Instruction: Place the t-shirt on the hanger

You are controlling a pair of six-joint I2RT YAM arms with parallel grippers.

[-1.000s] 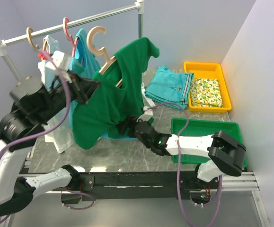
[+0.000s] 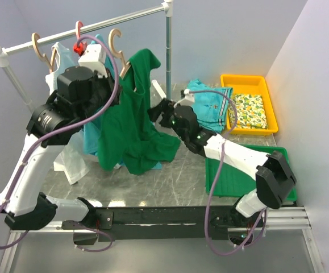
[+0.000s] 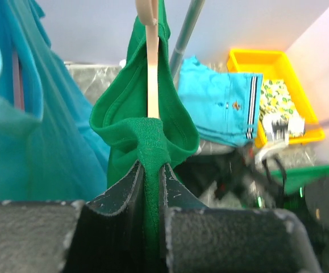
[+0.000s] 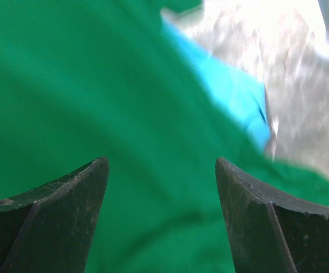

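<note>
A green t-shirt (image 2: 131, 122) drapes over a light wooden hanger (image 2: 114, 44), whose hook reaches up close to the rail. My left gripper is shut on the shirt's green cloth, just below the hanger's wooden arm (image 3: 152, 71); cloth runs between its fingers. Seen from above, that gripper is largely hidden behind its own arm. My right gripper (image 2: 157, 112) stands open at the right side of the shirt. In the right wrist view green cloth (image 4: 147, 131) fills the space beyond its parted fingers (image 4: 67, 213), with no cloth visibly pinched.
The white rack's rail (image 2: 124, 19) crosses the upper left, carrying hangers with blue and white garments. Folded blue cloth (image 2: 205, 105) lies beside a yellow bin (image 2: 271, 108) with patterned fabric. An empty green tray (image 2: 238, 182) sits at the right, partly under my right arm.
My left arm has moved up and toward the rack, taking the hanger and shirt with it. The right gripper has moved well up and back, away from the shirt's lower part.
</note>
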